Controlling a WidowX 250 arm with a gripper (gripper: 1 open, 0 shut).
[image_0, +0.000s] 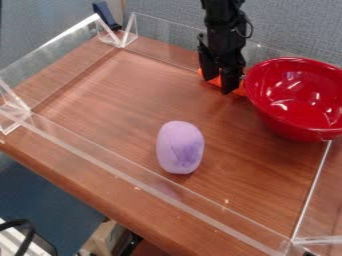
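Note:
My black gripper (223, 76) hangs from the top of the view, low at the back of the wooden work surface, over an orange object (211, 79) that is partly hidden behind it. I cannot tell whether the fingers grip it. Just to the right is a large red bowl (293, 100). A purple oval object (179, 147) rests alone in the front middle of the surface.
Clear low walls (134, 208) border the wooden surface (100, 105), with a grey wall behind. The left and middle of the surface are otherwise free.

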